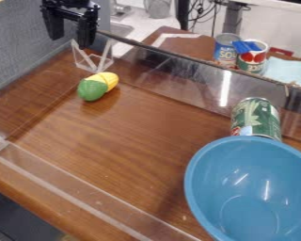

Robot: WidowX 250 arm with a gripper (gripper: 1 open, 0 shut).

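My gripper (87, 58) is at the top left, a black body with black open fingers pointing down, nothing between them. Just below and in front of it a green-and-yellow toy vegetable (97, 87) lies on the wooden surface (128, 151). A large blue bowl (254, 193) sits at the lower right, with a green patterned can (255, 120) upright behind it.
A clear wall runs along the back, with two cans (225, 49) and a light blue cloth (289, 72) beyond it. A clear strip edges the front left. The middle of the surface is free.
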